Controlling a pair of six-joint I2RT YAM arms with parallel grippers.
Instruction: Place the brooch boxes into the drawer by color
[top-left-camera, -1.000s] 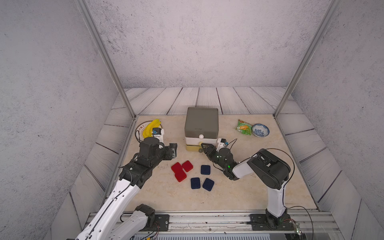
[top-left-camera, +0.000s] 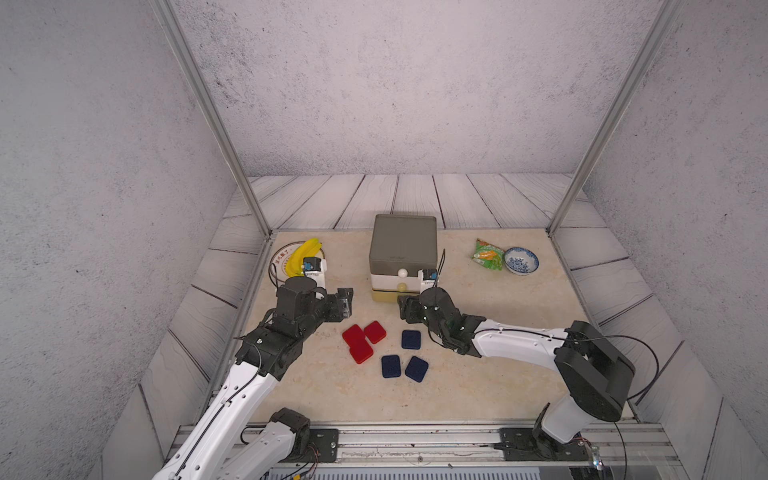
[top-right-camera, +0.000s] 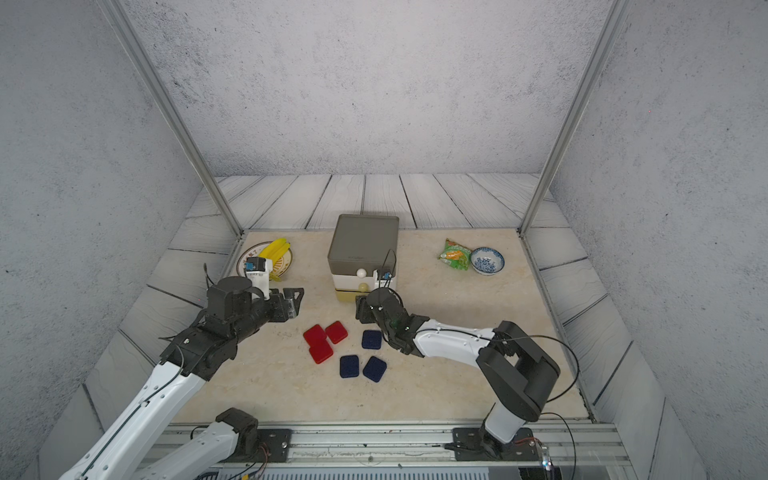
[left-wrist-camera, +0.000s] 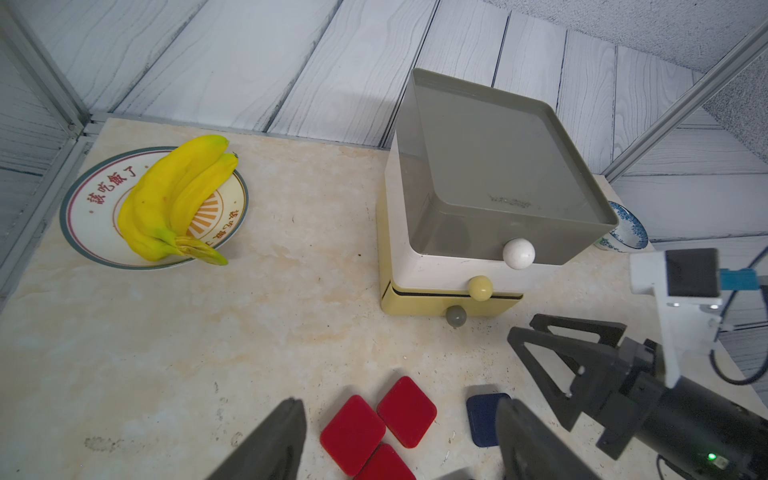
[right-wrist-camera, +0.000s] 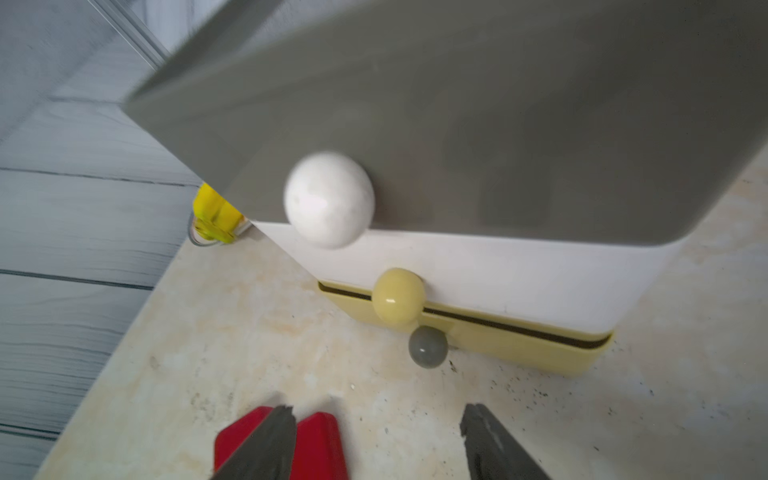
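A small drawer cabinet (left-wrist-camera: 504, 152) stands mid-table, closed, with white knob (right-wrist-camera: 329, 199), yellow knob (right-wrist-camera: 398, 297) and grey knob (right-wrist-camera: 428, 345). Three red boxes (top-left-camera: 353, 337) and three navy boxes (top-left-camera: 411, 339) lie in front of it. My right gripper (top-left-camera: 404, 306) is open just before the cabinet front, its fingertips below the knobs in its wrist view, holding nothing. My left gripper (top-left-camera: 345, 301) is open above the table left of the cabinet, over the red boxes' back-left, with nothing between its fingers.
A plate with bananas (left-wrist-camera: 168, 192) lies at the back left. A snack bag (top-left-camera: 488, 254) and a patterned bowl (top-left-camera: 521, 261) sit at the back right. The right part of the table is largely clear.
My right arm has shifted its elbow and turned its wrist, the gripper moving slightly left at the cabinet front. The left arm has moved very slightly.
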